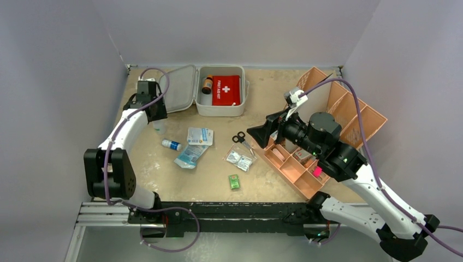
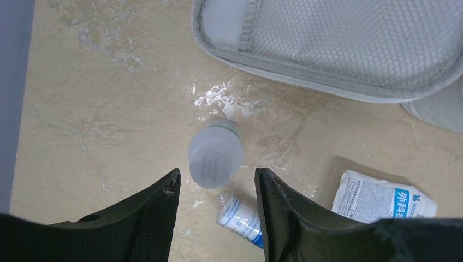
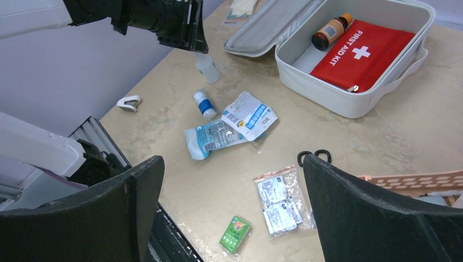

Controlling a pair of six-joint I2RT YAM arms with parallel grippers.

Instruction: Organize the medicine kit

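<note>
My left gripper is open above an upright translucent bottle (image 2: 214, 155), empty between its fingers. A small white-and-blue bottle (image 1: 171, 144) lies nearby, beside two blue-and-white packets (image 1: 188, 157). The open grey case (image 1: 221, 111) holds a brown bottle (image 1: 207, 84) and red FIRST AID KIT pouch (image 1: 226, 97). My right gripper is open over the right-middle of the table. Below it in its wrist view are scissors (image 3: 322, 154), a bag of pill packs (image 3: 279, 210) and a green pack (image 3: 235, 233).
An orange compartment organizer (image 1: 292, 172) with several items fills the right of the table, partly under my right arm. The case lid (image 1: 177, 93) lies open leftward. A small white object (image 3: 129, 102) lies at the table's left edge. The front middle is fairly clear.
</note>
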